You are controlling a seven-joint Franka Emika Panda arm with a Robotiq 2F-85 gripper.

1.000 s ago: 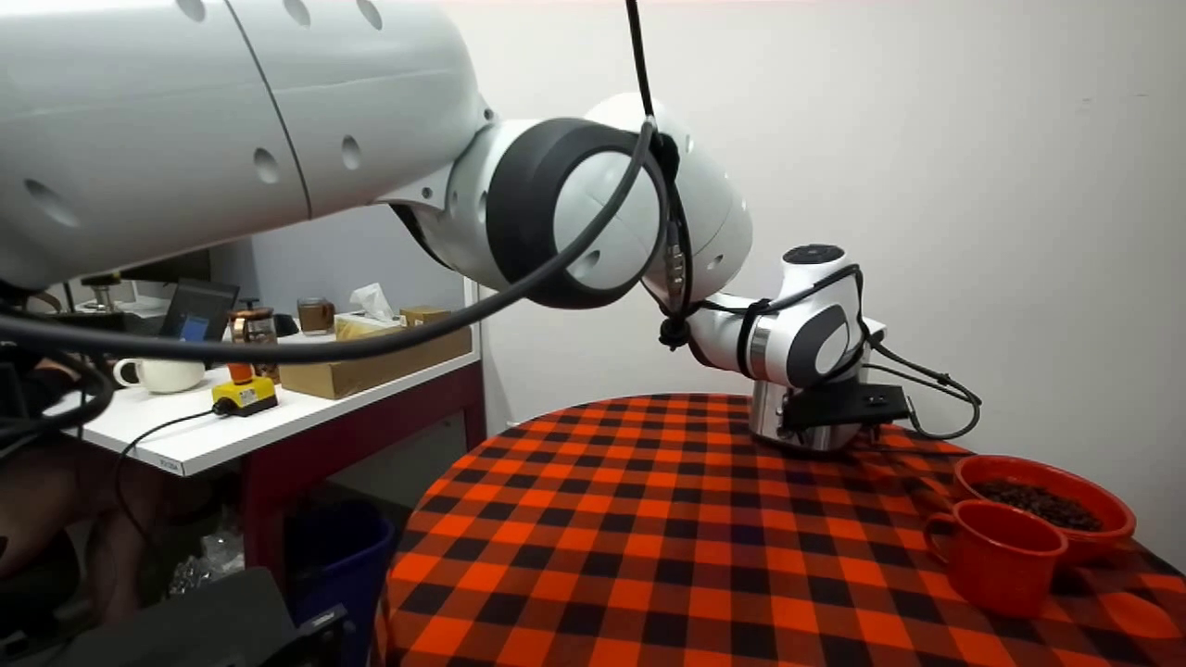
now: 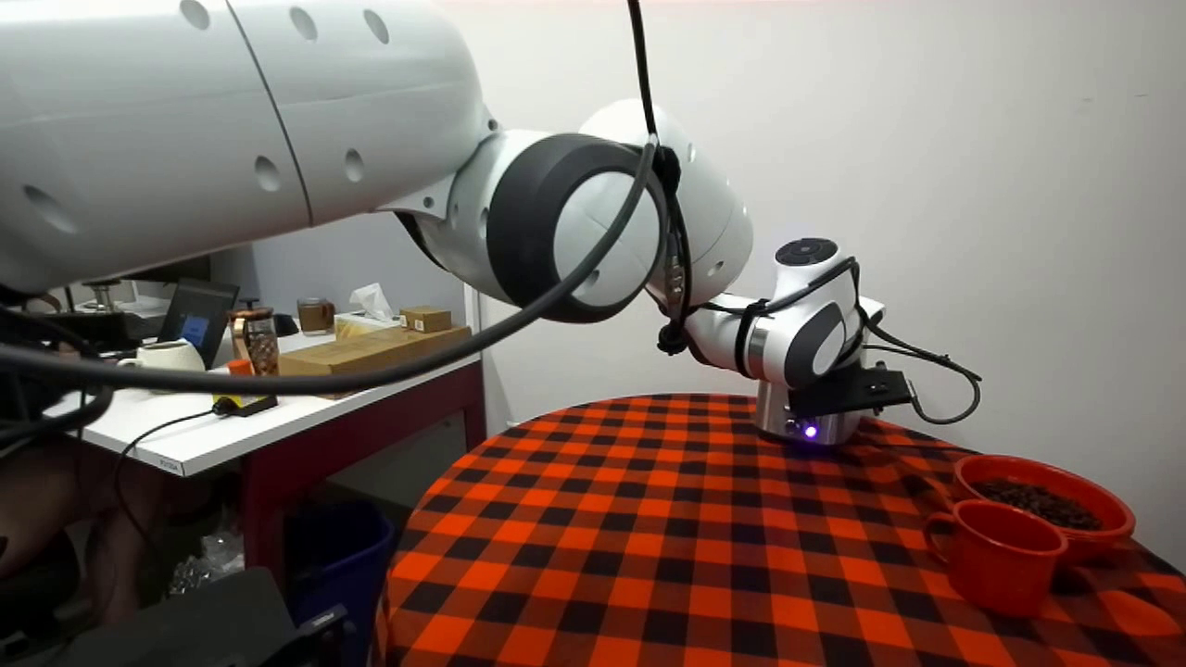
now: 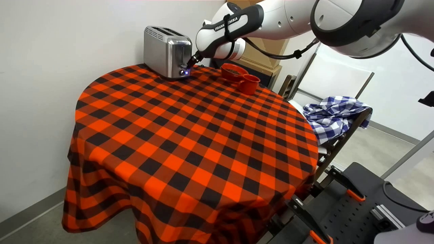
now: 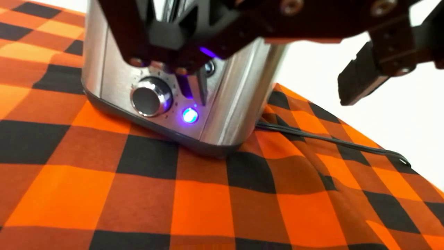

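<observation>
A silver two-slot toaster (image 3: pixel 156 51) stands at the table's far end by the wall. Its front fills the upper part of the wrist view, with a round knob (image 4: pixel 146 100) and a glowing blue-violet light (image 4: pixel 190 115). My gripper is at the toaster's front, its fingers wide apart. One finger overlaps the panel just above the light; the other finger (image 4: pixel 361 79) is out past the toaster's right side. Nothing shows between them. Whether the near finger touches the panel or the lever cannot be told, as the gripper hides that part.
A red mug (image 2: pixel 1003 561) and a red bowl (image 2: pixel 1101 534) of dark pieces sit together near the table edge. A black cord (image 4: pixel 333 143) runs from behind the toaster. The rest of the checked tablecloth (image 3: pixel 175 150) is clear.
The arm's elbow has dropped slightly, while the black wrist part by the toaster has risen slightly. The toaster's light shows in exterior view 1 now; it did not show there before.
</observation>
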